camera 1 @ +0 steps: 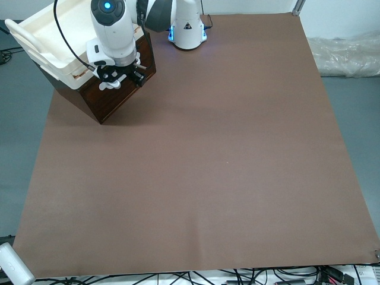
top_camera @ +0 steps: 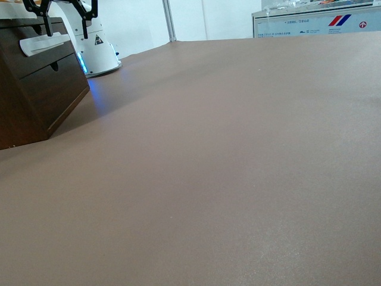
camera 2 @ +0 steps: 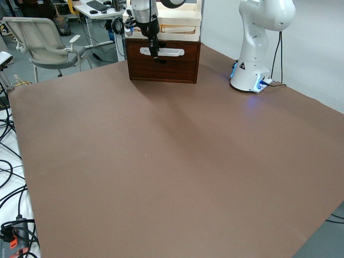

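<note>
A dark wooden box [camera 2: 161,70] with a drawer and a white handle [top_camera: 44,43] stands at the table's back. On its top is a cream plastic tray [camera 1: 53,32]. The black gripper [top_camera: 66,27] hangs at the box's front by the handle, its two fingers apart in the top view, with nothing visible between them. In the left view the gripper is partly hidden by the white arm; in the right view its fingers [camera 2: 154,47] overlap the handle. Whether they touch it is unclear.
The brown tabletop [camera 1: 214,166] is bare and clear. The robot's white base [camera 2: 247,75] stands beside the box at the back. Cables [camera 2: 16,231] run along one edge outside the tabletop.
</note>
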